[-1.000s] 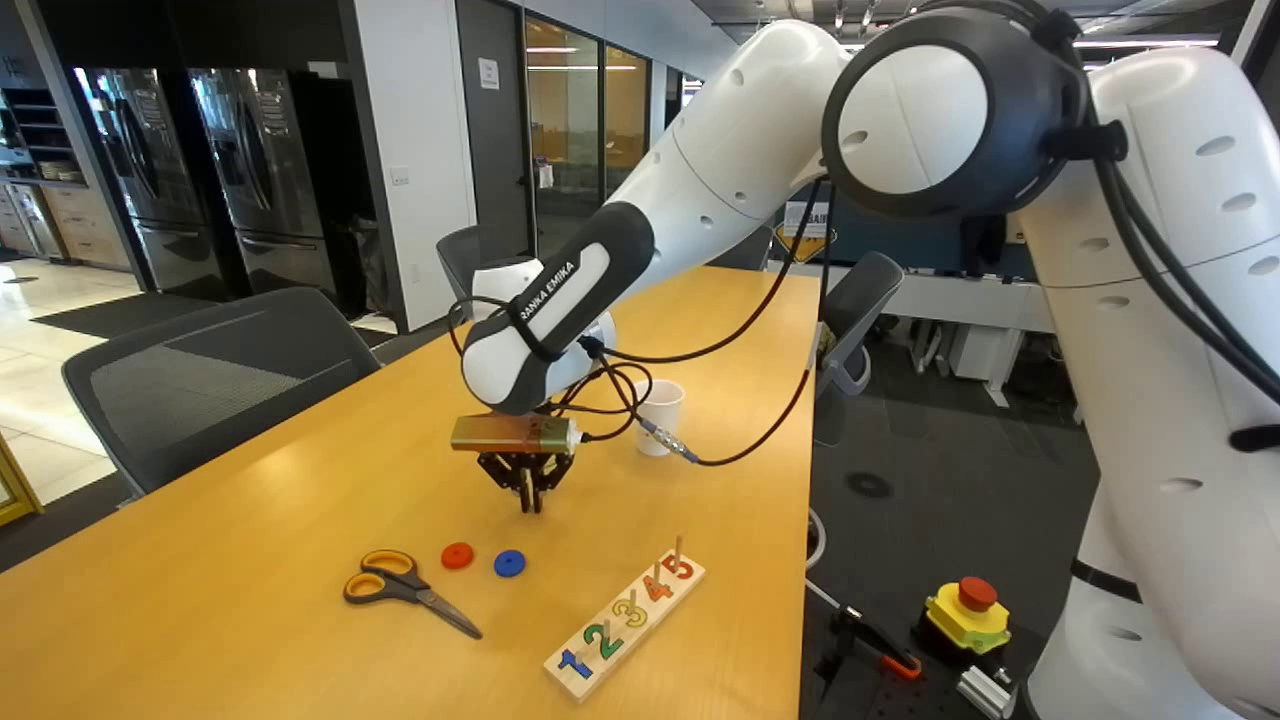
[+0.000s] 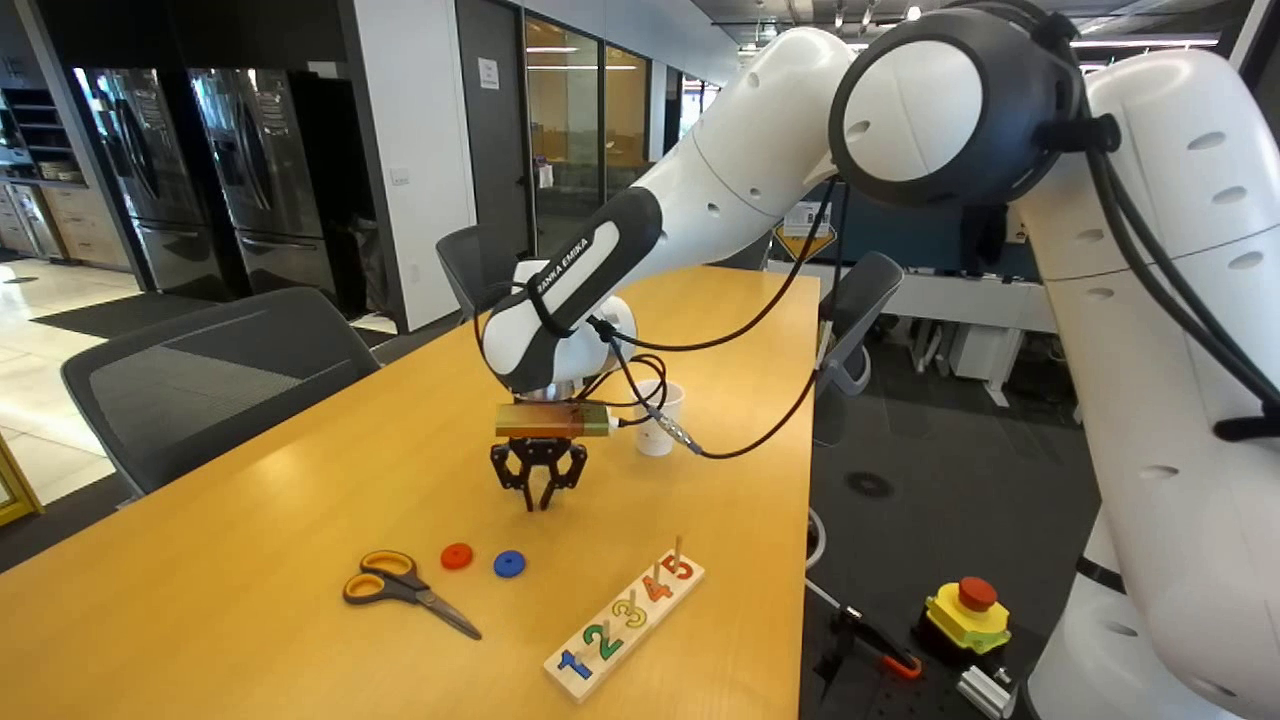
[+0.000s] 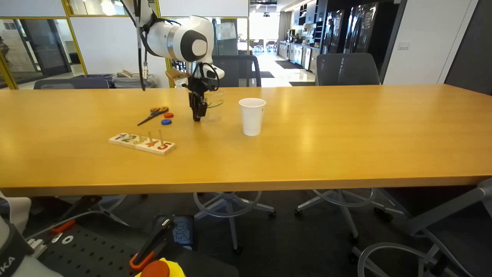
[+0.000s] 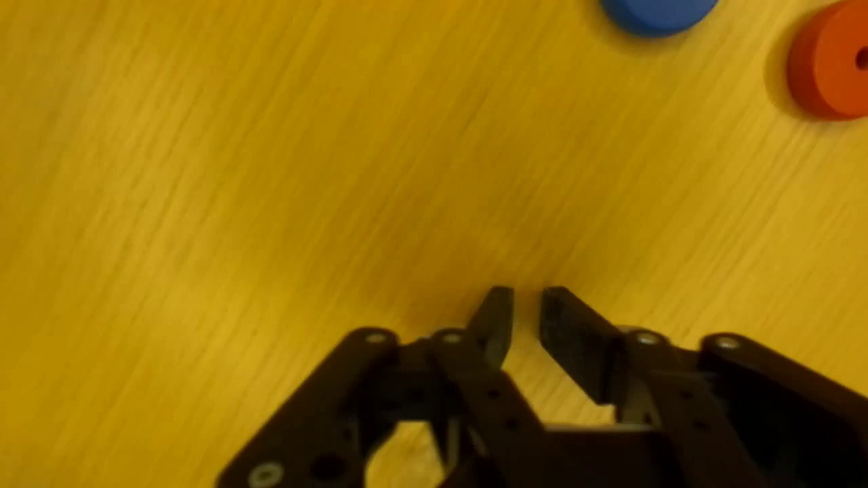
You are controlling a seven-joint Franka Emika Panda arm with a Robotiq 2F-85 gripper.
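My gripper (image 2: 537, 505) points down close above the table, behind the two rings as exterior view 1 sees them. A narrow gap shows between its fingertips in the wrist view, with only bare wood beyond. The blue ring (image 2: 510, 564) and the red ring (image 2: 456, 556) lie flat on the table side by side, apart from the gripper. At the top right of the wrist view, both the blue ring (image 4: 660, 9) and the red ring (image 4: 838, 65) are cut off by the frame. A wooden board (image 2: 626, 624) with pegs and painted numbers 1 to 5 rests nearby.
Orange-handled scissors (image 2: 408, 590) lie beside the red ring. A white paper cup (image 3: 252, 116) stands upright, and something clear like a glass (image 3: 214, 110) is near the gripper. Much of the table (image 3: 369, 138) is free.
The wrist and gripper body have shifted right in exterior view 1. The fingers, close together before, now stand slightly farther apart. Rings, scissors and board have not moved.
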